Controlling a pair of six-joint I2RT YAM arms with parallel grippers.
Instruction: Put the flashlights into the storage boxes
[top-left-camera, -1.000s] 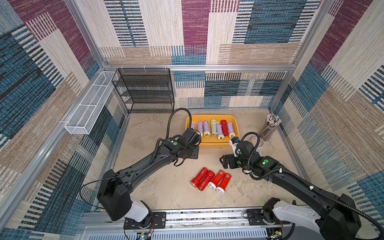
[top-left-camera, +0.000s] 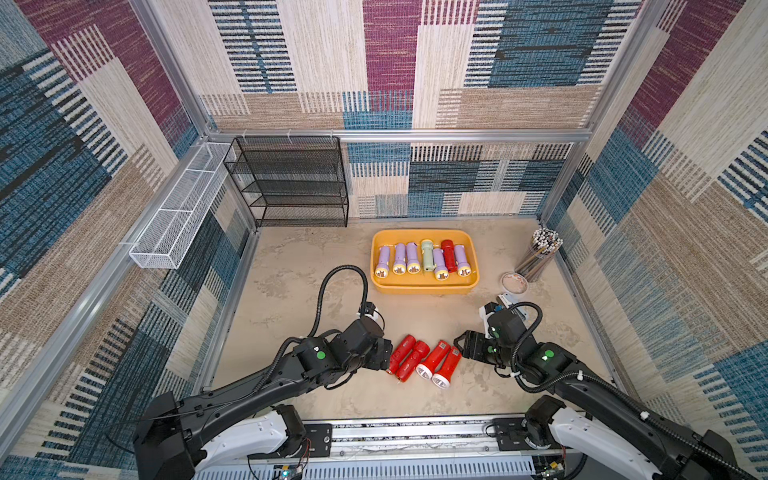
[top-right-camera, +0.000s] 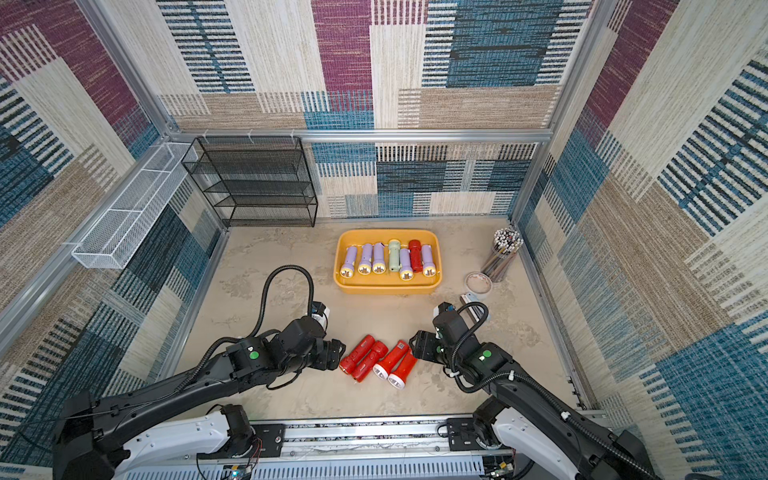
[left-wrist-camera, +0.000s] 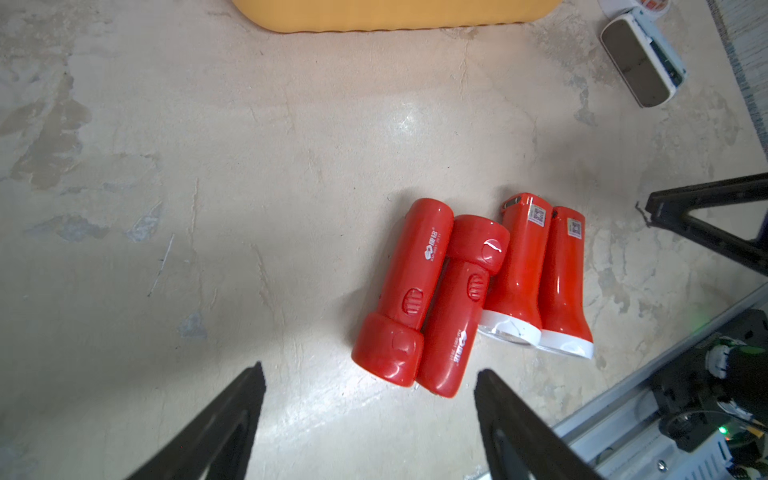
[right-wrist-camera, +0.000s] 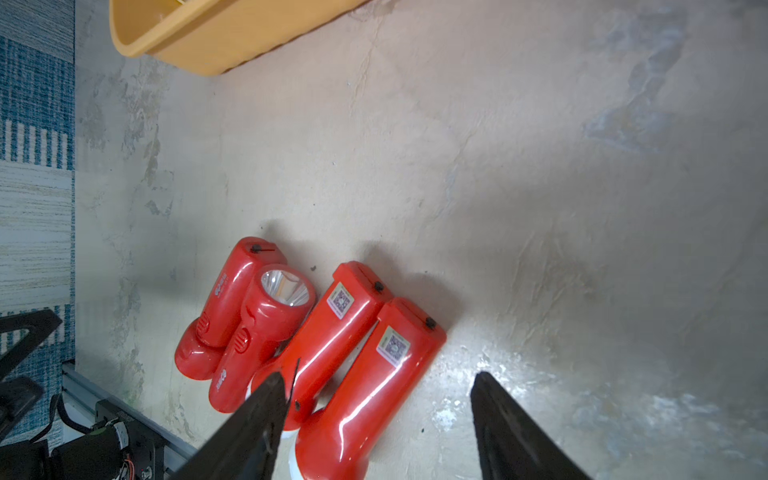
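Two pairs of red flashlights lie close together on the table. In the left wrist view the left pair is a flashlight (left-wrist-camera: 408, 280) head toward the front and a second flashlight (left-wrist-camera: 460, 312) turned the other way; right of them lie two white-rimmed flashlights (left-wrist-camera: 520, 268). My left gripper is open over the table just left of the group, nothing between its fingers. My right gripper stands part open at the group's right side; its left finger overlaps the rightmost flashlight (right-wrist-camera: 368, 392) in view. The yellow box (top-left-camera: 424, 289) at the back holds several purple flashlights, a green one and a red one.
A black wire rack (top-left-camera: 292, 188) stands at the back left, and a white wire basket (top-left-camera: 180, 212) hangs on the left wall. At the right are a cup of sticks (top-left-camera: 537, 254), a tape roll (top-left-camera: 513, 282) and a small white device (left-wrist-camera: 640, 60). Table left of the flashlights is clear.
My left arm has come back from beside the yellow box to the left of the red flashlights. My right arm has moved forward and right, down toward them. The flashlights look unmoved.
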